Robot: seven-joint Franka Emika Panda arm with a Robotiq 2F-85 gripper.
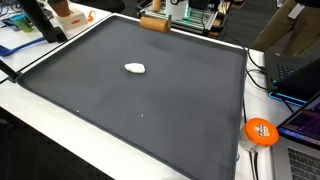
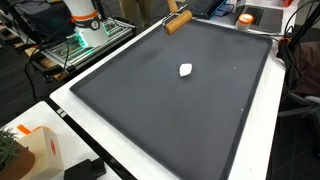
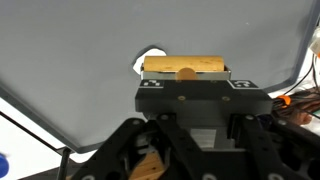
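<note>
A wooden mallet-like tool, with a pale cylindrical head (image 3: pixel 184 64), sticks out beyond my gripper, which is shut on it. The round end of a wooden part shows between the dark fingers in the wrist view; the rest of the grip is hidden. From outside, the wooden head (image 1: pixel 154 24) hangs over the far edge of the dark board, with its handle rising out of frame; exterior view 2 shows the head (image 2: pixel 178 22) too. A small white piece (image 1: pixel 135 68) lies on the board, apart from the head, and appears partly covered by it in the wrist view.
The grey board (image 2: pixel 150 120) is otherwise bare, with wide free room. An orange-lidded container (image 1: pixel 261 132) stands beyond one side, near a laptop (image 1: pixel 298 158). A potted cactus (image 2: pixel 12 150) and a black box (image 2: pixel 83 170) are near another edge.
</note>
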